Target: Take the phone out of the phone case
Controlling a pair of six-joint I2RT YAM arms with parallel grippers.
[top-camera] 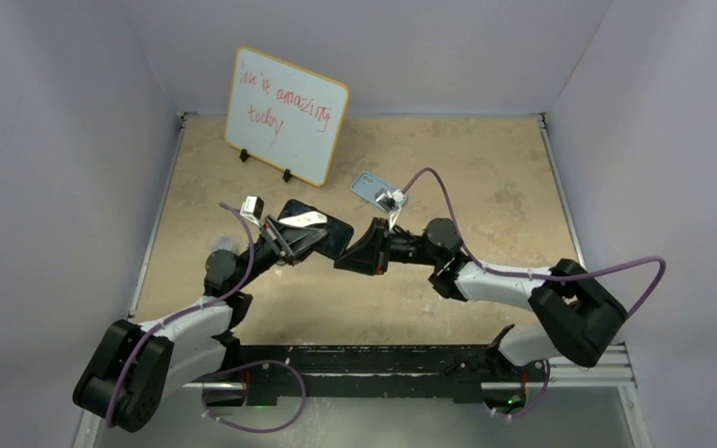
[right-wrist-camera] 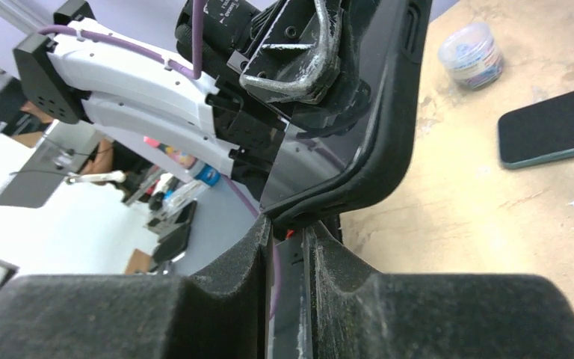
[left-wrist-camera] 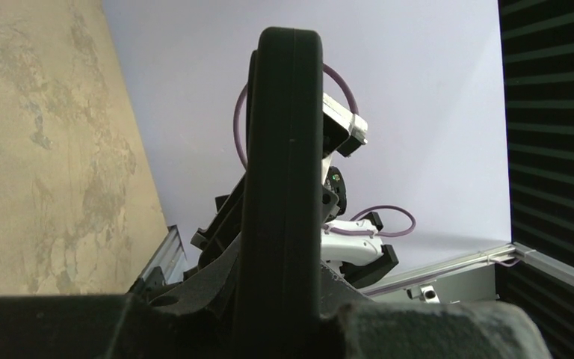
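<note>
A dark phone in a black case (top-camera: 334, 238) is held off the table by my left gripper (top-camera: 297, 241), which is shut on it. In the left wrist view the cased phone (left-wrist-camera: 280, 164) stands edge-on, filling the middle. My right gripper (top-camera: 350, 257) meets the phone's right end; in the right wrist view its fingertips (right-wrist-camera: 321, 254) sit close together at the lower corner of the case (right-wrist-camera: 374, 149). Whether anything is pinched between them is unclear.
A light blue phone (top-camera: 373, 187) lies behind on the table; another, black-faced with a teal edge, is seen in the right wrist view (right-wrist-camera: 553, 127). A clear round tub (right-wrist-camera: 469, 60) stands nearby. A whiteboard (top-camera: 285, 112) stands at the back left. Much of the right table is clear.
</note>
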